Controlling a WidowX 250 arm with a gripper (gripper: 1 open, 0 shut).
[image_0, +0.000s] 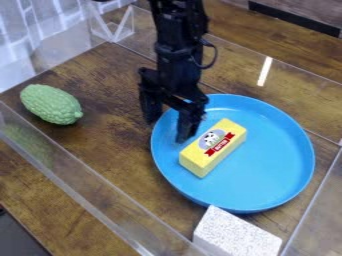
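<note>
My black gripper (171, 112) hangs open over the wooden board, at the left rim of a blue plate (257, 178), with nothing visible between its fingers. A yellow box (207, 155) with a red and white label lies on the plate, just right of and below the fingers.
A green corn-like vegetable (51, 104) lies at the left. A white block (235, 236) stands at the bottom right. Clear plastic walls edge the board. The wood behind the plate and at the lower left is bare.
</note>
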